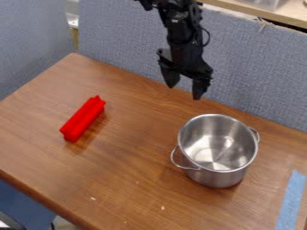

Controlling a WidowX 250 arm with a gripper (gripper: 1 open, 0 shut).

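Note:
My black gripper (185, 81) hangs at the top centre, above the back of the wooden table (120, 171), its fingers apart with nothing visible between them. A red bar-shaped object (83, 119) lies on its side at the left of the table. A steel pot (217, 165) with wire handles stands upright at the right, below and to the right of the gripper, and looks empty.
A light blue strip (290, 199) lies at the right edge of the table. Grey padded walls (252, 76) border the back and left. The middle and front of the table are clear.

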